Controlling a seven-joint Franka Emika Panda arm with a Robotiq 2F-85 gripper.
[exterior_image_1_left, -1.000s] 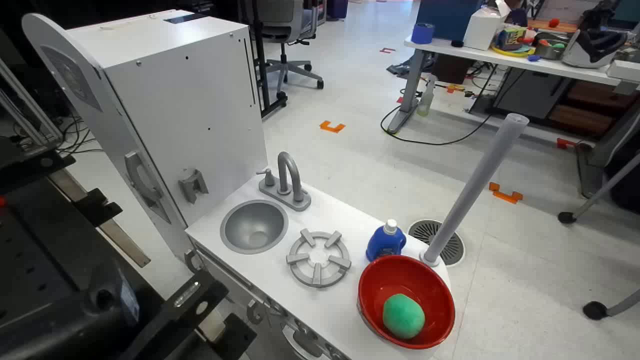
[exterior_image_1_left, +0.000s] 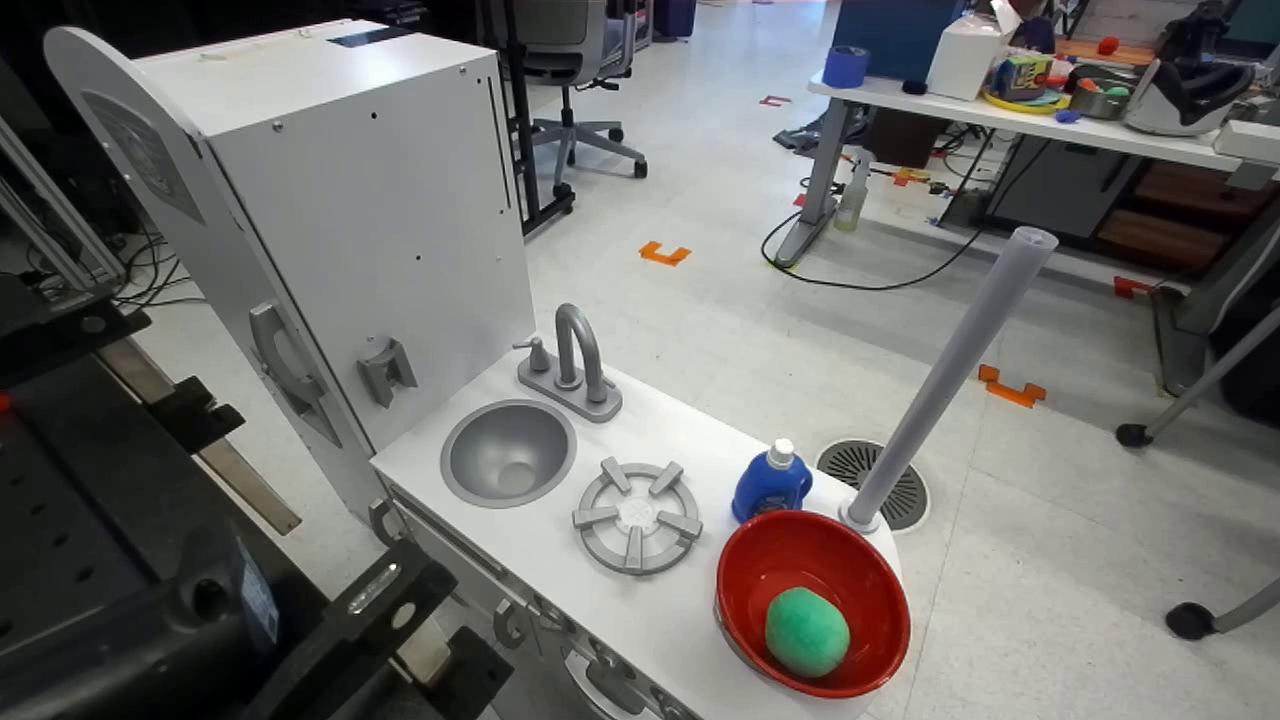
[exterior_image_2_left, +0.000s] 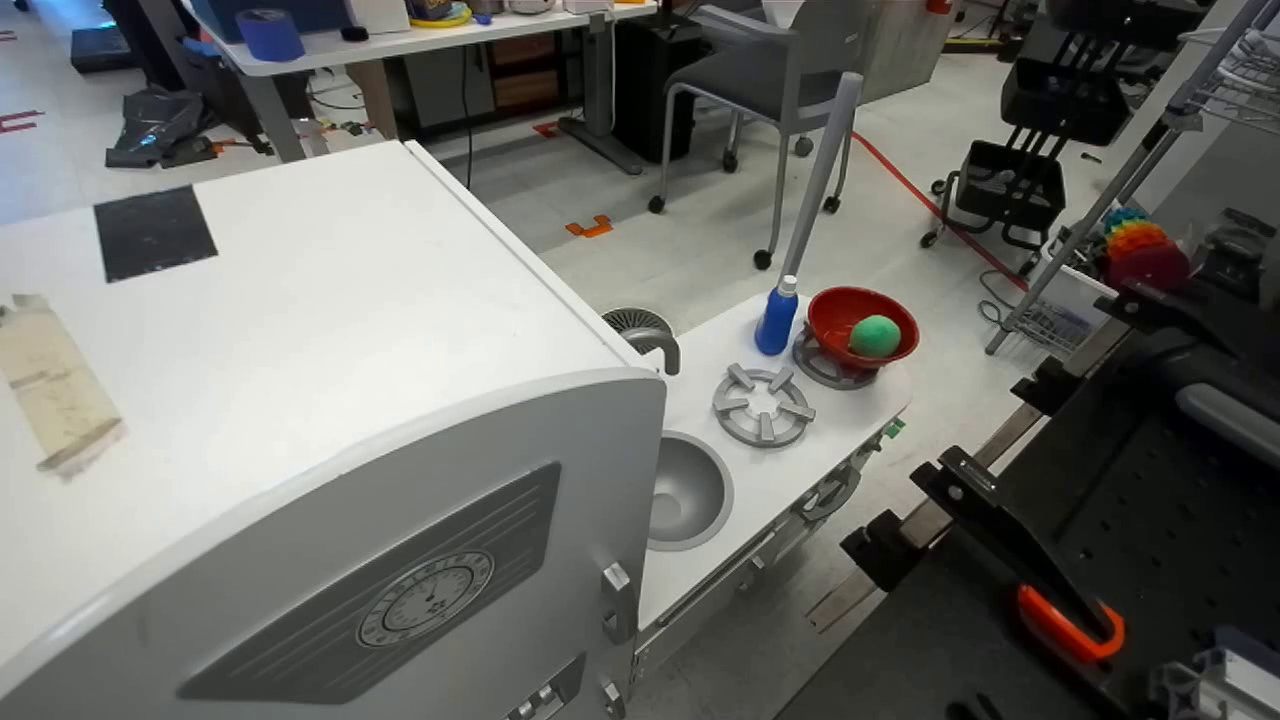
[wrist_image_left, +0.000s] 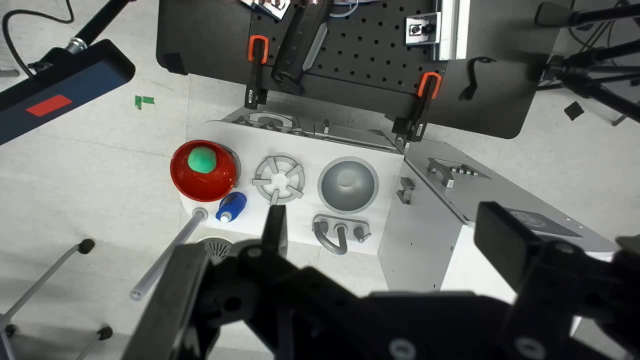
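In the wrist view my gripper stands open high above the toy kitchen, its dark fingers (wrist_image_left: 274, 231) wide apart with only air between them. The red bowl (exterior_image_1_left: 750, 576) sits on the right end of the white counter, over a burner. Inside it rests a green ball (exterior_image_1_left: 806, 631). Close beside the bowl a blue bottle (exterior_image_1_left: 771, 482) with a white cap stands upright. The grey sink basin (exterior_image_1_left: 509, 454) is empty, and so is the open burner (exterior_image_1_left: 636, 516). Neither exterior view shows the gripper.
A tall white fridge unit (exterior_image_1_left: 372, 228) rises beside the sink. The grey faucet (exterior_image_1_left: 578, 354) and a slanting grey pole (exterior_image_1_left: 948, 384) stick up from the counter. Along the kitchen's front runs a black table (wrist_image_left: 360, 84) with clamps at its edge.
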